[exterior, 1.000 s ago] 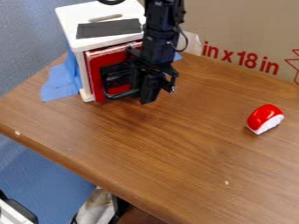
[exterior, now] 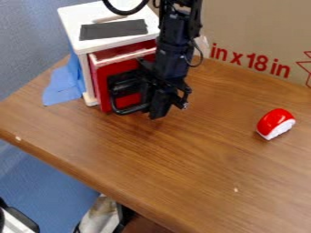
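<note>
The black gripper (exterior: 144, 91) is lowered in front of a white box (exterior: 100, 20) with a red front (exterior: 112, 64), close against that front at its right side. Its fingers are dark against dark, and whether they are open or shut, or hold anything, cannot be made out. A dark rectangle lies on the box's top.
A red and white mouse-like object (exterior: 275, 123) lies at the right of the wooden table (exterior: 183, 173). A blue cloth (exterior: 64, 86) is left of the box. Cardboard (exterior: 261, 32) stands behind. The table's middle and front are clear.
The gripper has shifted slightly right and down, a little away from the left side of the red front.
</note>
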